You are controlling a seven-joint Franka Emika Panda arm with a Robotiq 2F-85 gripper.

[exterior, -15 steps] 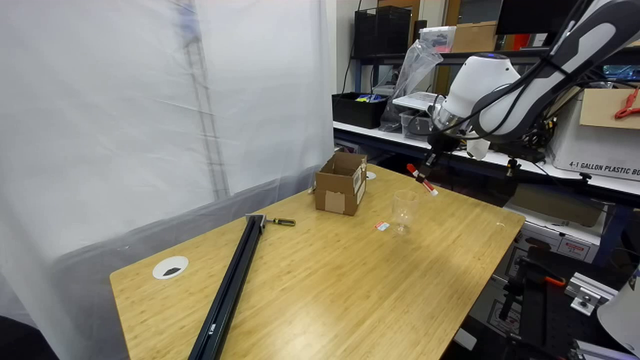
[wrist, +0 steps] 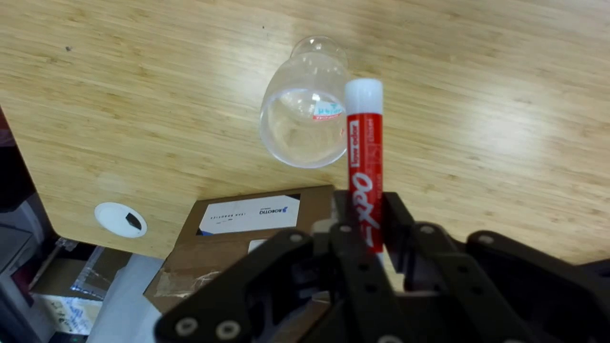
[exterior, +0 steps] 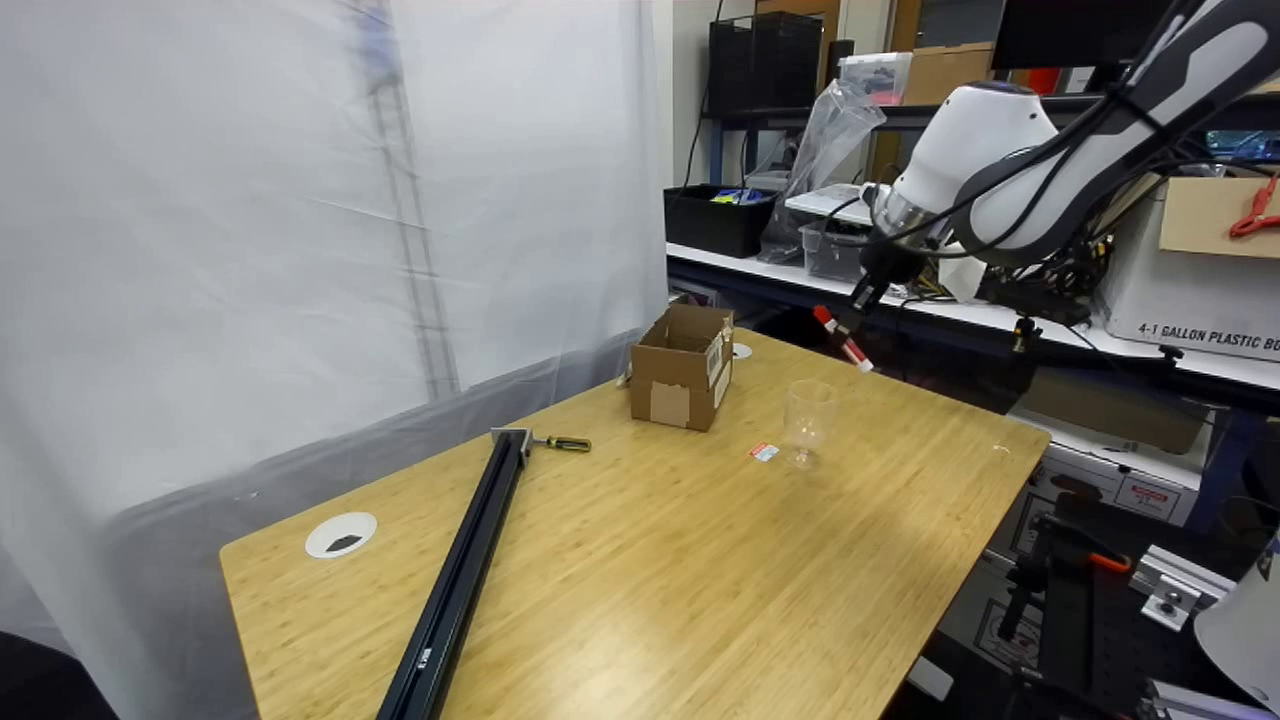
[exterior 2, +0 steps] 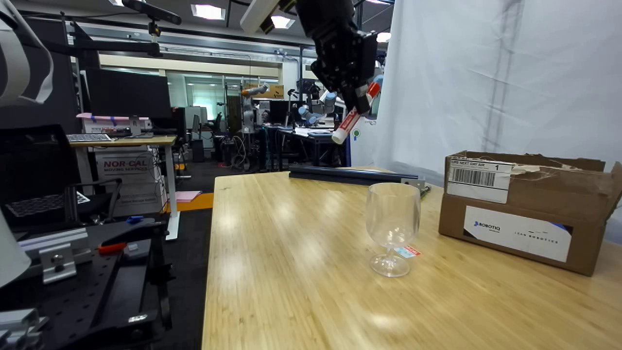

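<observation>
A red and white Expo marker [wrist: 366, 154] is gripped in my gripper, whose fingers press on its lower half in the wrist view. The marker [exterior 2: 349, 123] hangs tilted in the air, its white end lower than its red end, in exterior view 2. A clear stemmed cup [exterior 2: 393, 217] stands upright on the table, empty as far as shows. In exterior view 1 the gripper [exterior: 846, 330] is above and behind the cup [exterior: 810, 420], with the marker [exterior: 843, 340] apart from it.
An open cardboard box [exterior: 681, 372] stands near the cup. A small red and white packet [exterior: 764, 452] lies beside the cup's base. Farther along are a long black rail [exterior: 462, 564] and a screwdriver [exterior: 566, 443]. Much of the tabletop is bare.
My arm has risen, lifting the gripper and the marker a little higher. The cup and box have stayed in place.
</observation>
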